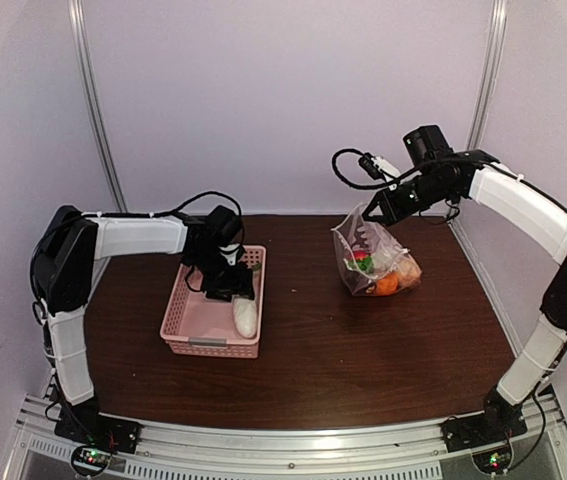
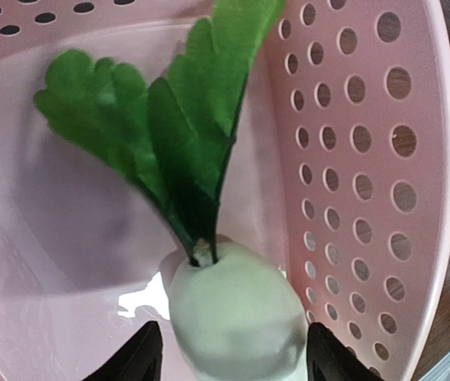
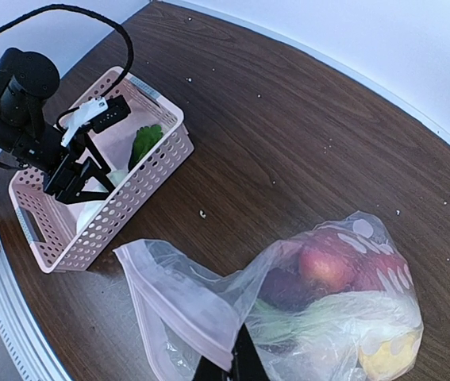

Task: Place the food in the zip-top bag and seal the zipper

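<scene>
A white radish with green leaves lies in the pink basket, against its right wall. My left gripper is down inside the basket, open, with a finger on either side of the radish. The right finger sits close against it; a narrow gap shows on the left. The clear zip top bag stands on the table at the right, its mouth partly open, with several foods inside. My right gripper is shut on the bag's rim, holding it up.
Orange food and a red item show through the bag. Between basket and bag the dark table is bare. The basket's perforated wall rises close beside my left fingers.
</scene>
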